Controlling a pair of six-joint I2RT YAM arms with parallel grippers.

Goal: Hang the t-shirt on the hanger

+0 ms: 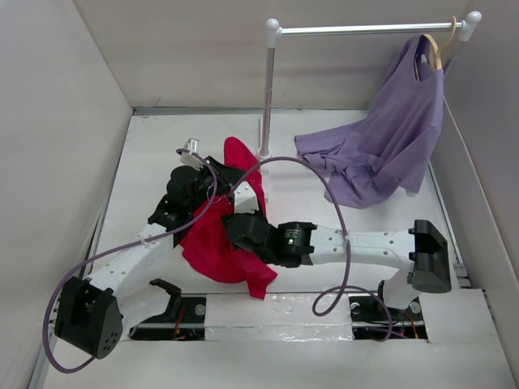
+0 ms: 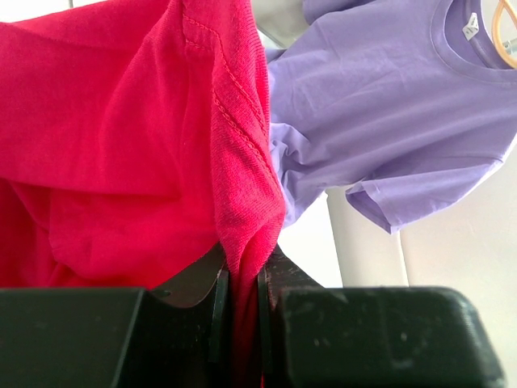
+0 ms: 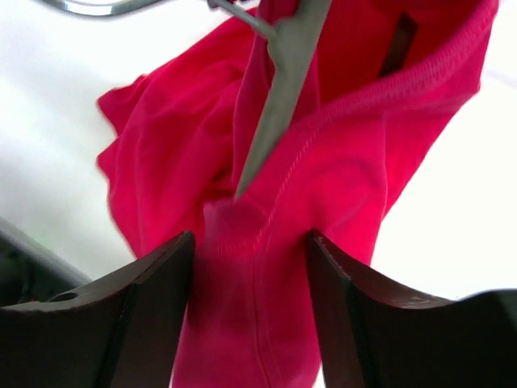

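Note:
A red t shirt (image 1: 207, 251) hangs bunched in the middle of the top view. My left gripper is shut on a gathered fold of it, which fills the left wrist view's left half. Lower and to the right, my right gripper is part open, its fingers either side of a seamed fold of red cloth. A grey flat hanger piece (image 3: 275, 97) runs into the red cloth just beyond those fingers; its far parts are mostly hidden.
A metal rail (image 1: 365, 29) on posts stands at the back. A purple t shirt (image 1: 381, 138) on a wooden hanger (image 1: 434, 50) hangs at its right end, its lower part spread on the white floor. Walls close in both sides.

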